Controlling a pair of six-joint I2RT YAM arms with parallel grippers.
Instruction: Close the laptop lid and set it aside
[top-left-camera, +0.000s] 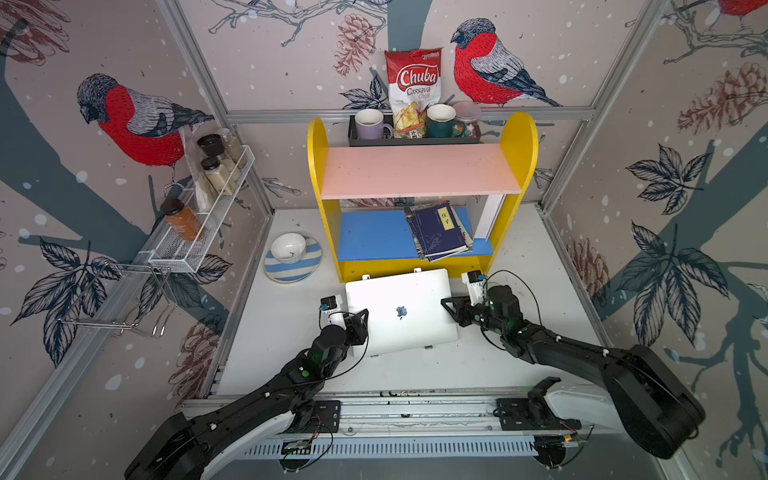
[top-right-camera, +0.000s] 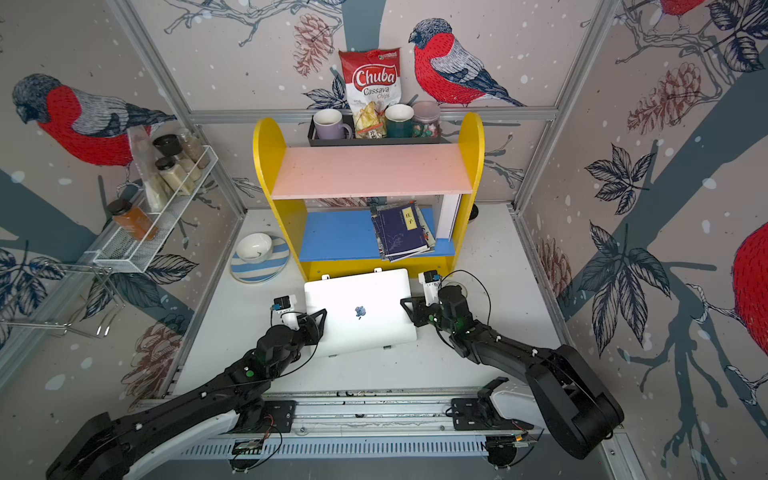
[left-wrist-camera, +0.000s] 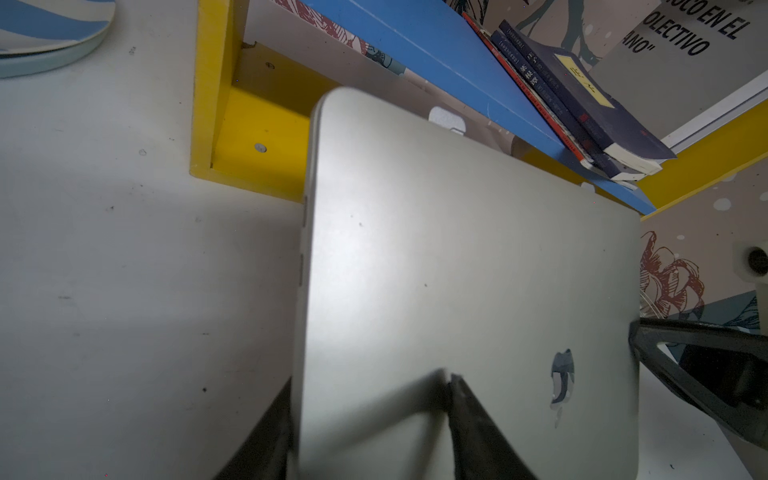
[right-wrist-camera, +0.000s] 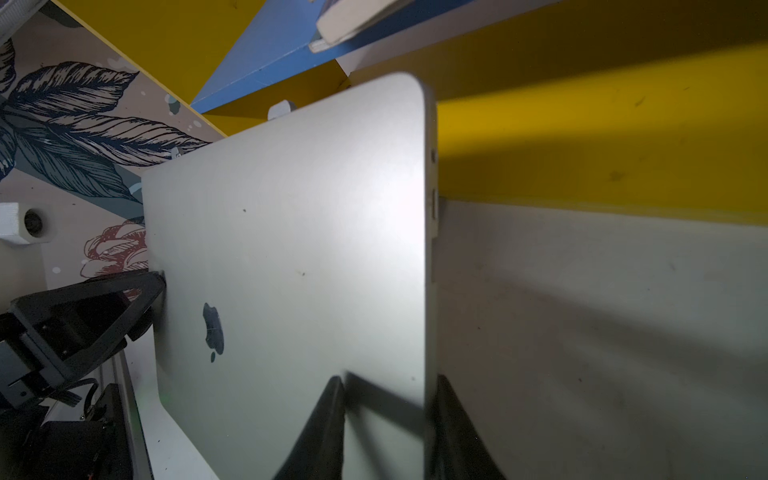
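Note:
The closed silver laptop (top-left-camera: 400, 304), Apple logo showing, is held tilted on edge in front of the shelf. My left gripper (top-left-camera: 361, 320) is at its left end; in the left wrist view its blurred fingertips (left-wrist-camera: 472, 432) straddle that end, and whether they grip it is unclear. My right gripper (top-left-camera: 450, 310) is shut on the right end, one fingertip (right-wrist-camera: 320, 432) across the lid's face in the right wrist view.
The yellow shelf unit (top-left-camera: 320, 160) stands right behind the laptop, with books (top-left-camera: 438, 230) on its blue board. A striped plate (top-left-camera: 292, 272) with a white bowl (top-left-camera: 288, 244) is at back left. The table is clear on the right.

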